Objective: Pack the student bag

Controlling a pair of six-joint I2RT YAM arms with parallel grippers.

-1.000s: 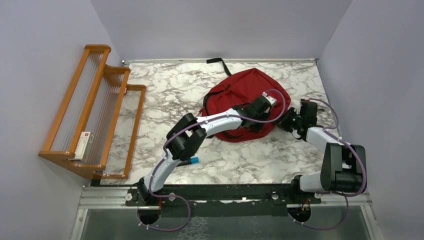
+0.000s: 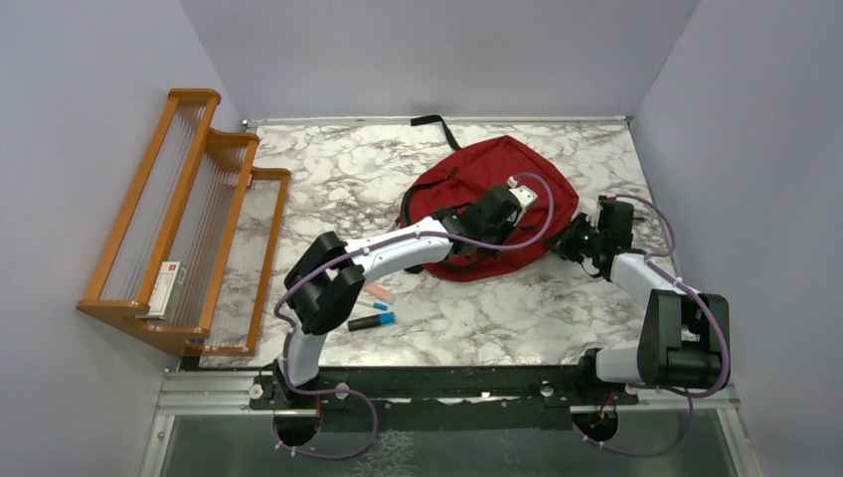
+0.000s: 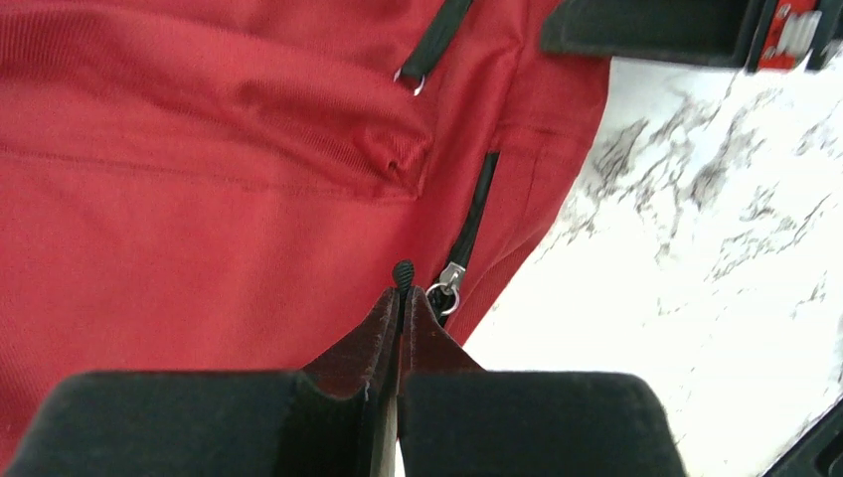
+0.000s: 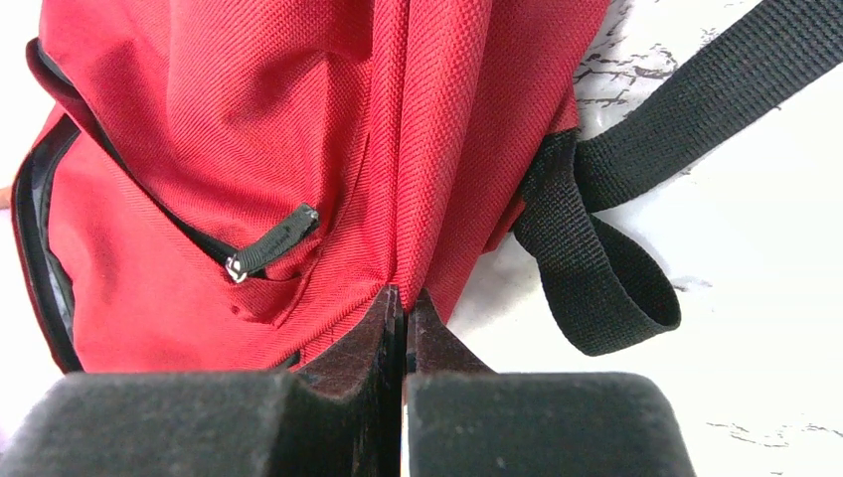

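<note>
The red bag (image 2: 497, 174) lies flat at the table's middle right. Over its lower part my left gripper is shut on a black zipper pull (image 3: 403, 273), whose tip pokes out above the fingers. A metal slider with a ring (image 3: 447, 283) shows just right of those fingertips. At the bag's right edge my right gripper is shut on a fold of red bag fabric (image 4: 437, 149). Another zipper pull (image 4: 278, 241) rests on the bag, left of the right gripper. In the top view both fingertip pairs are hard to make out.
A wooden rack (image 2: 194, 229) with a white box (image 2: 167, 290) stands at the left. A black and blue marker (image 2: 371, 321) and a pink item (image 2: 379, 292) lie at the front left. A black strap (image 4: 606, 248) loops beside the bag. The front middle of the table is clear.
My left gripper has moved left along the bag. The right gripper has barely moved.
</note>
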